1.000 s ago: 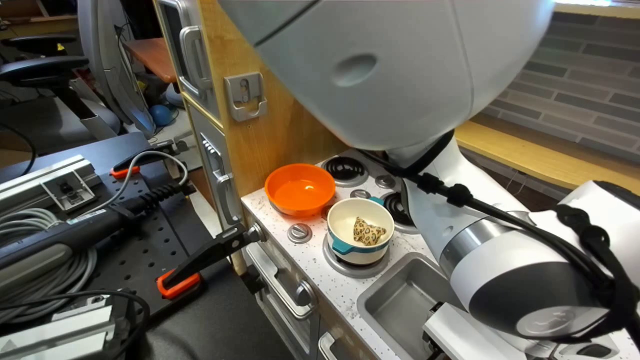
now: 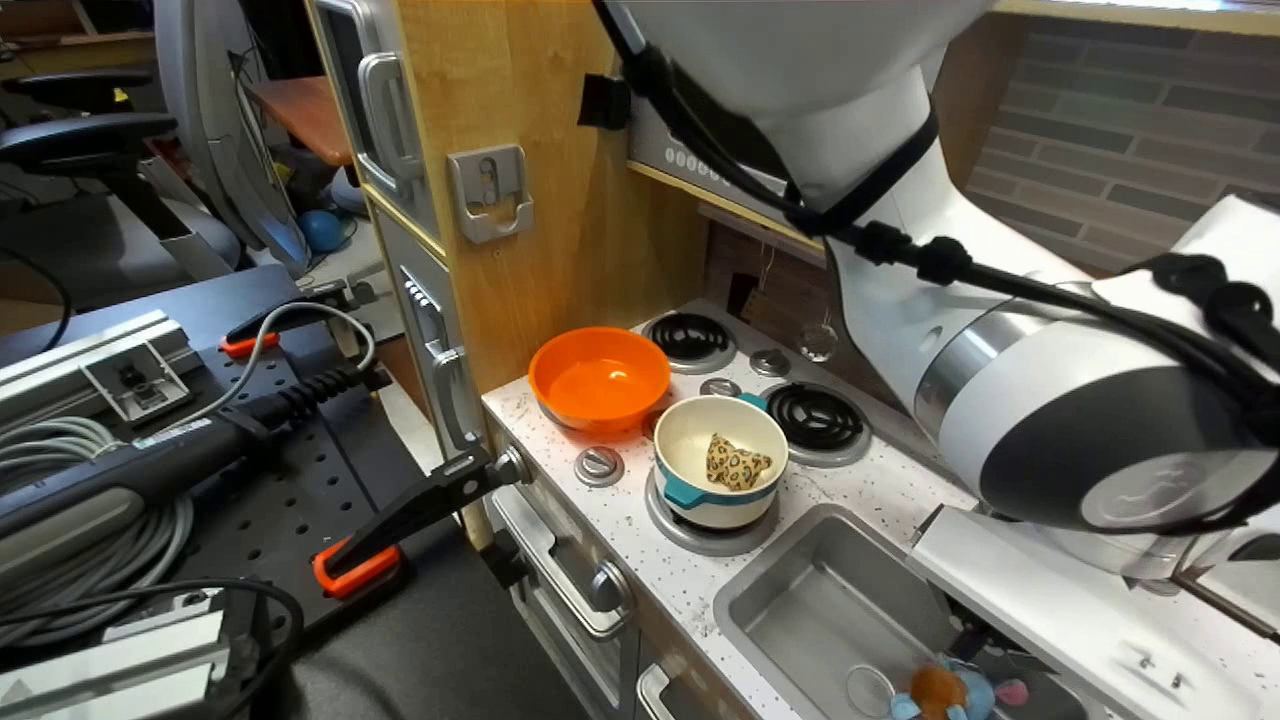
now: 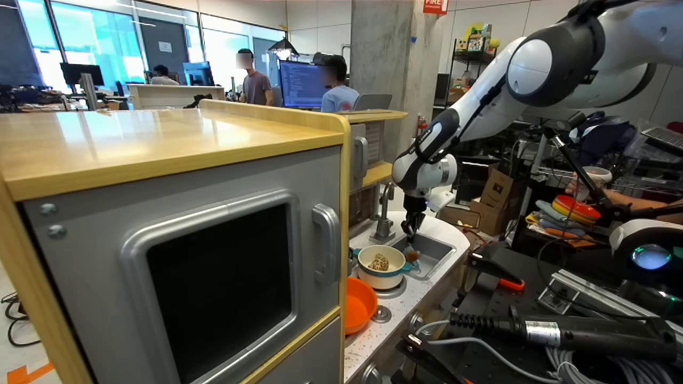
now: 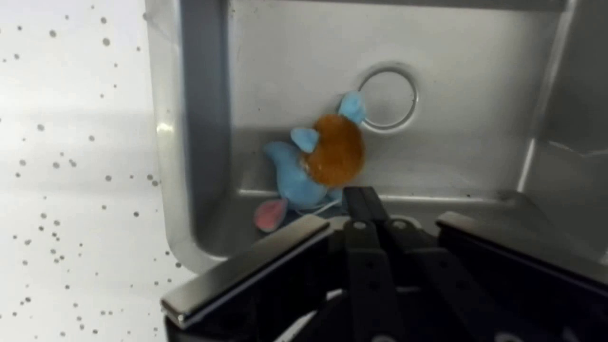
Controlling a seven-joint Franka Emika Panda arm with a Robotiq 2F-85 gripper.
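Note:
A plush toy (image 4: 336, 151) with a round brown body, light blue parts and a pink tip lies in the grey sink (image 4: 296, 40). Beside it and overlapping its edge in the wrist view, my gripper is shut, with nothing showing between its fingers. From the second exterior view, the gripper (image 3: 413, 224) points down over the sink. A leopard-print plush piece (image 2: 734, 463) rests inside the cream and teal pot (image 2: 685, 428), which stands on a front burner.
An orange bowl (image 2: 596, 374) sits left of the pot on the speckled counter (image 4: 74, 125). The faucet (image 3: 384, 221) rises behind the sink. A tall cabinet (image 2: 558, 180) borders the stove on its left.
My gripper closed at the plush toy in the sink without getting hold of it. The arm has risen and shifted toward the back right in the first exterior view, uncovering more of the sink and the toy. Pot and bowl have not moved.

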